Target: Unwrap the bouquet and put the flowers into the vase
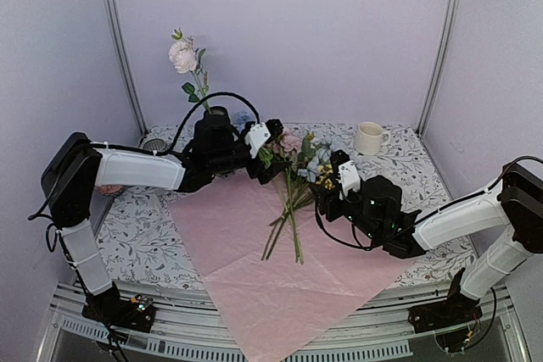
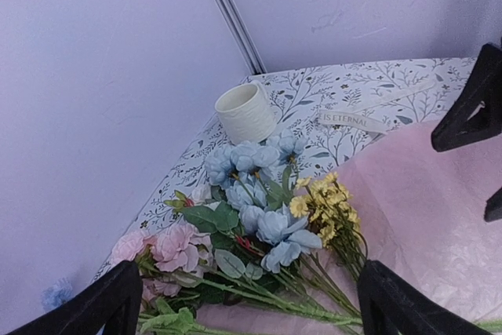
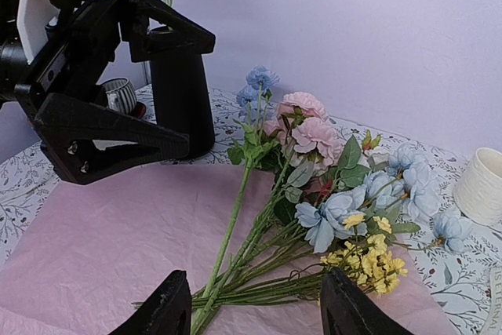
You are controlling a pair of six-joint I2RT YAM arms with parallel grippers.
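Observation:
On pink paper (image 1: 246,269) lies a loose bunch of flowers: pink blooms (image 3: 314,137), blue blooms (image 3: 337,213) and yellow ones (image 3: 369,264), their green stems (image 1: 295,226) pointing to the table's front. The black vase (image 3: 182,96) stands upright at the back left, mostly hidden behind the left arm in the top view. One pale pink flower (image 1: 182,57) rises from it. My left gripper is open above the bunch's left side, nothing held. From the right, my open right gripper faces the stems, with nothing shown gripped between its fingers.
A white mug (image 1: 370,138) stands at the back right, clear of the bunch. A ribbon with lettering (image 2: 351,121) lies near it on the patterned cloth. The two grippers are close together over the bunch. The paper's front part is clear.

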